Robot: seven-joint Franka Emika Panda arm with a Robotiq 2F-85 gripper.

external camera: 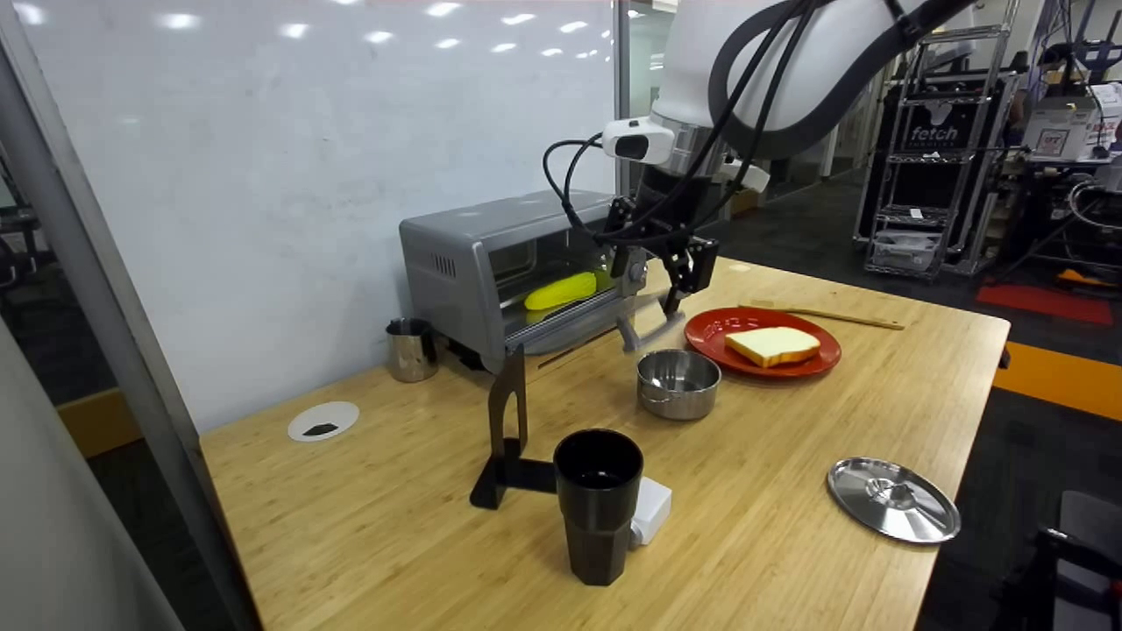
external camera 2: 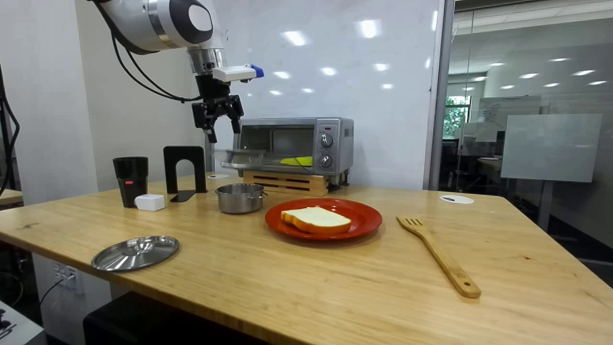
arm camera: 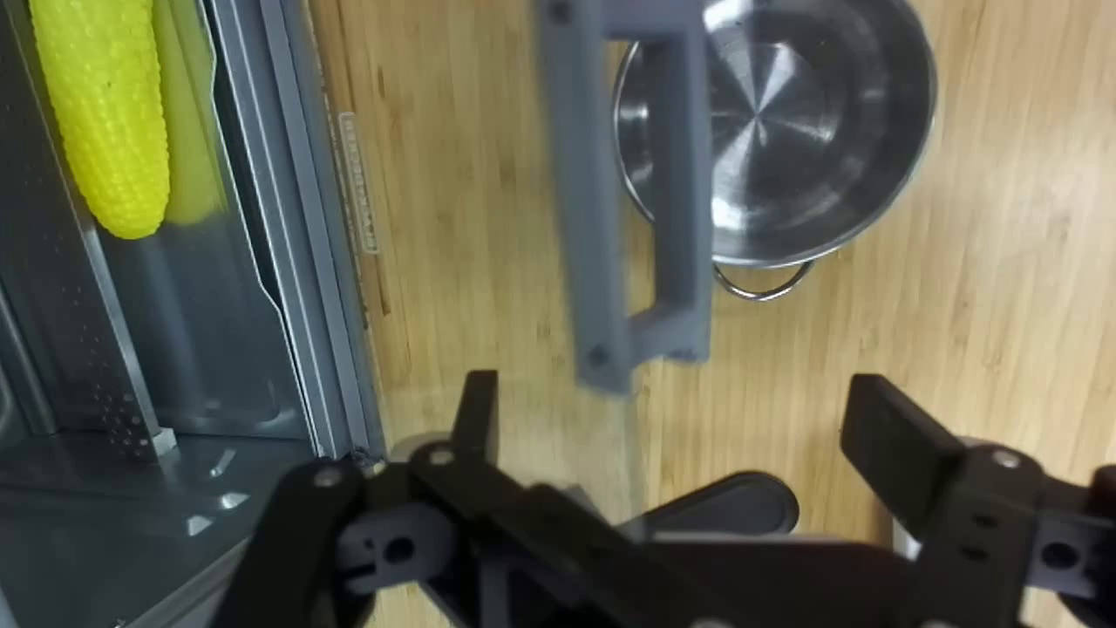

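Note:
The toaster oven (external camera: pixel 452 273) stands against the whiteboard with its glass door swung down. Its grey door handle (arm camera: pixel 591 199) lies ahead of my fingers in the wrist view, apart from them. Inside the oven is a yellow corn cob (arm camera: pixel 110 126). My gripper is open, nothing between its fingers, above and in front of the oven; in exterior view 2 the gripper (external camera 2: pixel 224 135) hangs at the oven's left side. A steel pot (external camera: pixel 678 385), uncovered and empty, sits on the table close to the lowered door.
A red plate (external camera 2: pixel 368 221) holds a bread slice (external camera 2: pixel 317 219). A pot lid (external camera: pixel 894 500), a wooden fork (external camera 2: pixel 439 256), a black cup (external camera: pixel 597 505), a black stand (external camera 2: pixel 184 155) and a white block (external camera 2: pixel 150 201) lie about. The front middle of the table is clear.

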